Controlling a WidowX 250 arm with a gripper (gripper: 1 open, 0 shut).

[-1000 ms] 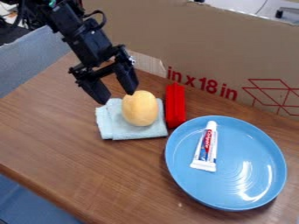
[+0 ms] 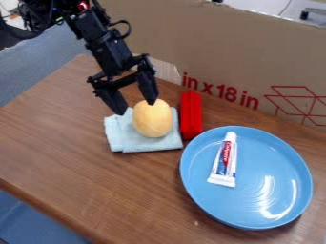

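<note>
My gripper [image 2: 132,96] stands open just above and left of a round yellow bread-like object [image 2: 152,120], its two black fingers apart with nothing seen held between them. The yellow object rests on a folded light-blue cloth [image 2: 129,139]. Right beside it lies a red object [image 2: 192,115]. A blue plate [image 2: 270,195] on the right holds a white toothpaste tube [image 2: 224,158].
A large cardboard panel [image 2: 235,63] with red print stands along the back. The wooden table [image 2: 95,186] is bare at the front left. Its left edge borders a blue-grey area.
Over the last second the gripper shifted slightly, now a little lower and nearer the yellow object. The objects on the table have not moved.
</note>
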